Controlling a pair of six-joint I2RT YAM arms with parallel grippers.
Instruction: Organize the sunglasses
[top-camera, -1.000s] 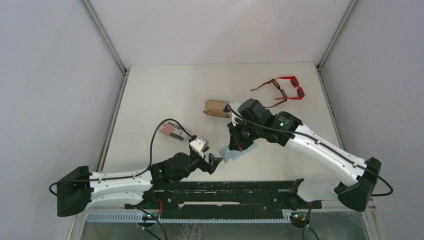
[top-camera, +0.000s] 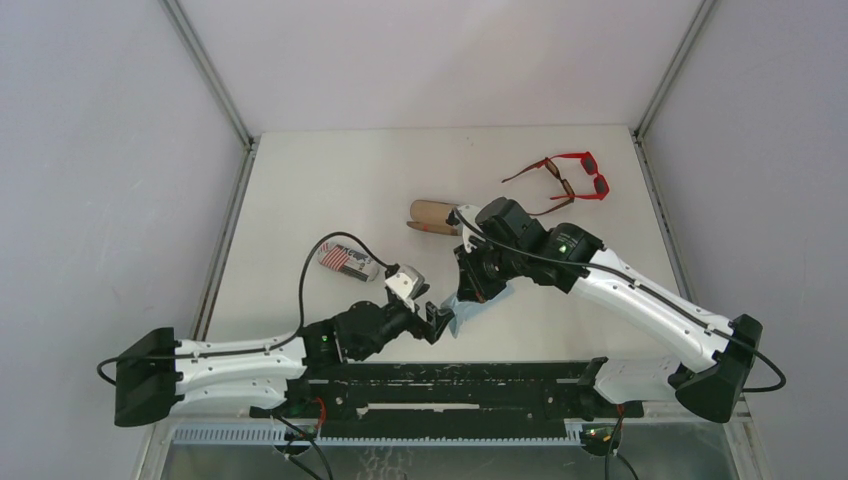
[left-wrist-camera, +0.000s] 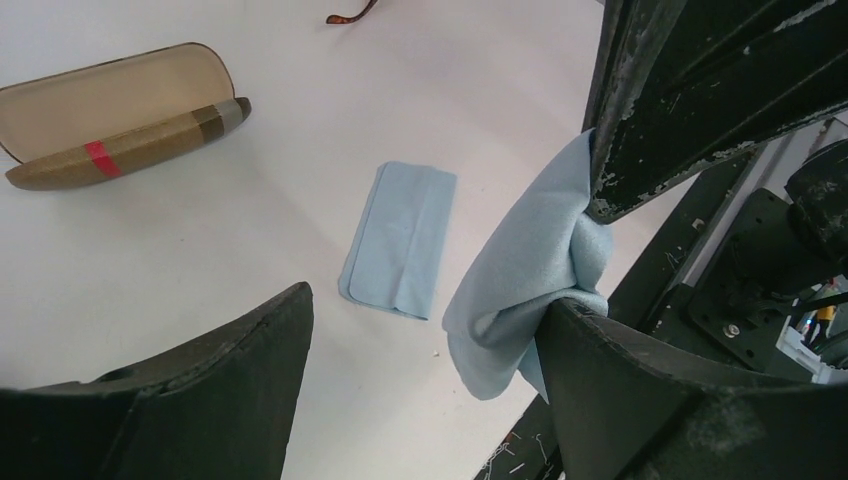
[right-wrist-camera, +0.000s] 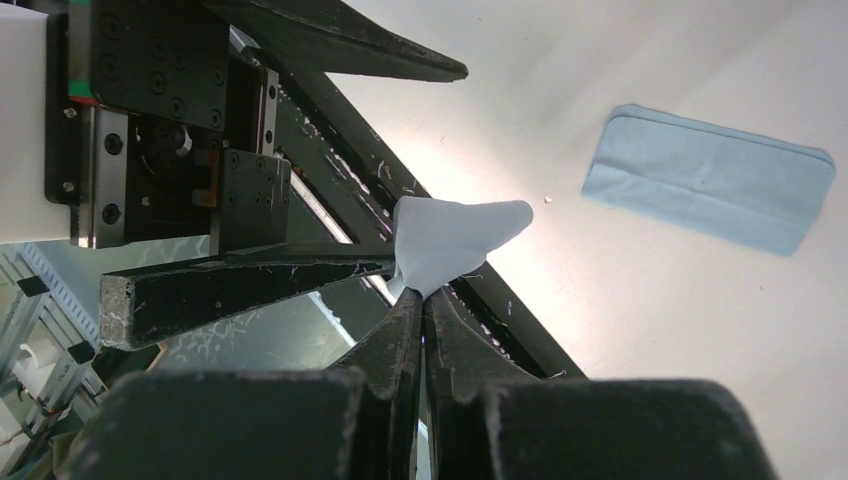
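A light blue cloth (right-wrist-camera: 455, 235) hangs from the tips of my right gripper, which is shut on its edge. My left gripper stands open. One of its fingers (left-wrist-camera: 625, 390) is against or just beside the hanging cloth, while the other is well apart from it. In the top view, red sunglasses (top-camera: 601, 186) and brown sunglasses (top-camera: 552, 168) lie overlapping with temples unfolded, at the back right. An open brown glasses case (top-camera: 433, 212) lies near the table's middle, partly hidden by the right arm.
A folded blue cloth (right-wrist-camera: 710, 180) lies flat on the table. To the left is a case with a striped, printed pattern (top-camera: 348, 262). Bare table spreads across the back left. Both grippers are close together near the front edge.
My left gripper has shifted slightly right, closer to the hanging cloth and the right gripper. The right arm, sunglasses and cases look unmoved.
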